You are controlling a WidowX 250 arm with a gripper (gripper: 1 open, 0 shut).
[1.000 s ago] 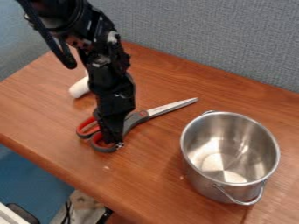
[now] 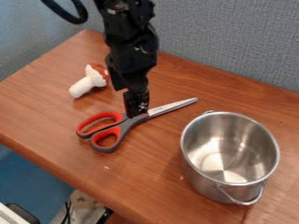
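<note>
My black gripper [image 2: 128, 93] hangs in the upper middle, open, its fingers above and just behind the scissors. The scissors [image 2: 107, 140] lie on the wooden table, red-and-grey handles at the left, blades pointing to the upper right. A white object [image 2: 86, 84], partly behind the gripper, lies to its left. A steel pot [image 2: 229, 150] with a wire handle stands at the right.
The wooden table [image 2: 35, 105] has free room at the left and at the back right. A grey padded wall [image 2: 233, 39] runs along the back; the table's front-left edge drops to a blue floor.
My gripper has risen and moved back, away from the scissors' handles, uncovering them. The scissors and pot look unmoved.
</note>
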